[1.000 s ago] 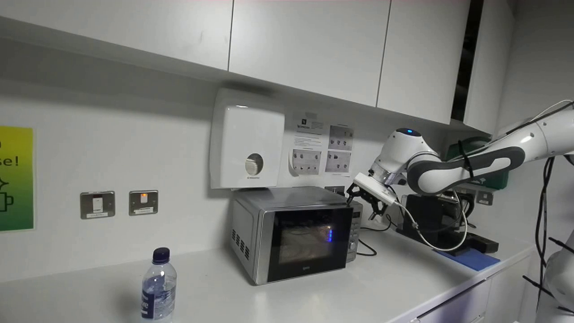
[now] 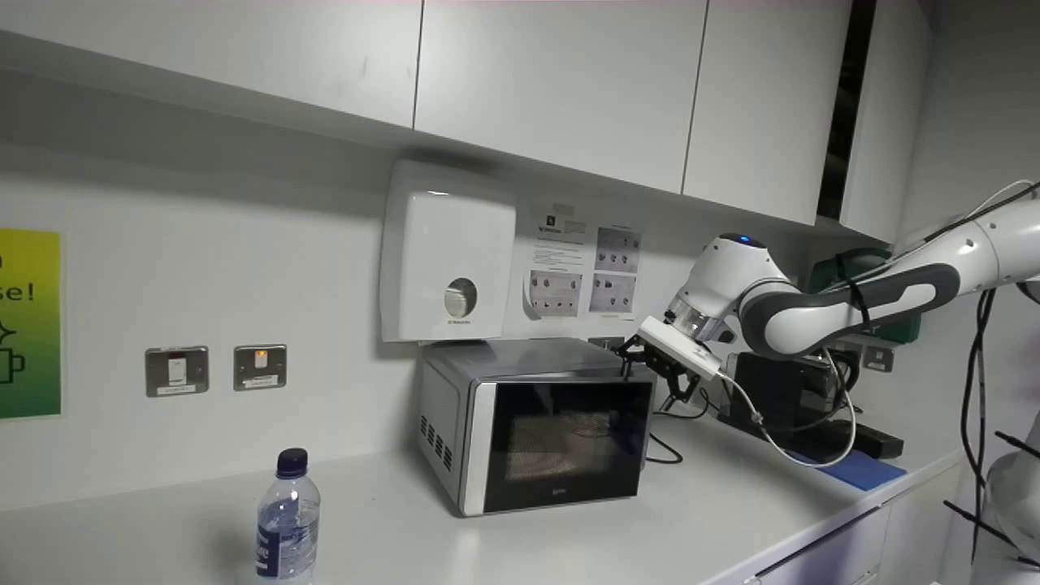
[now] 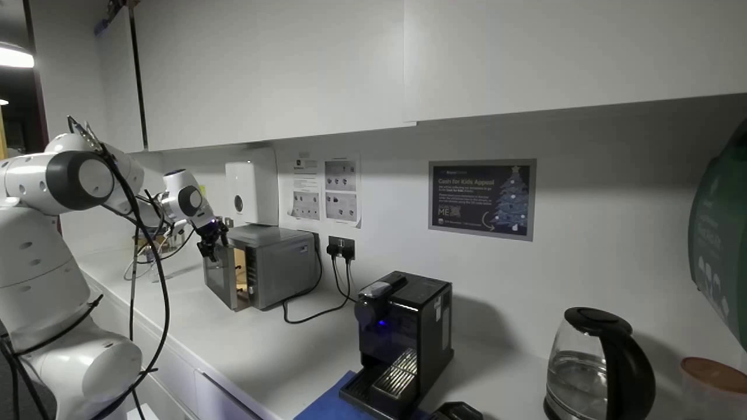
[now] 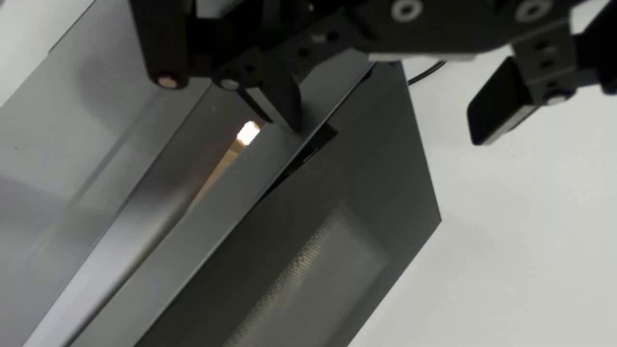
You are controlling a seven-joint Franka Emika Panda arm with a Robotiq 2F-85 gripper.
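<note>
The grey microwave (image 2: 465, 375) stands on the counter with its dark glass door (image 2: 570, 444) partly open. Warm light shows in the gap between body and door in exterior view 2, where the door (image 3: 222, 279) is swung out from the body (image 3: 283, 269). My gripper (image 2: 650, 384) is at the door's upper free corner. In the wrist view the gripper stands open, its fingers wide apart. One finger (image 4: 284, 107) overlaps the door's top edge near the gap; the other finger (image 4: 502, 107) is beyond the door's outer side, over the counter. Exact contact cannot be told.
A water bottle (image 2: 288, 522) stands left of the microwave. Farther along the counter are a black coffee machine (image 3: 406, 329) on a blue mat (image 3: 329, 399) and a glass kettle (image 3: 578, 374). A paper dispenser (image 2: 453, 253) hangs above the microwave, below wall cabinets (image 2: 556, 78). Black cables (image 3: 315, 318) trail behind.
The microwave door has swung further out, now covering the control panel in exterior view 1. My gripper has shifted slightly left and down with it. The blue reflection on the glass is gone.
</note>
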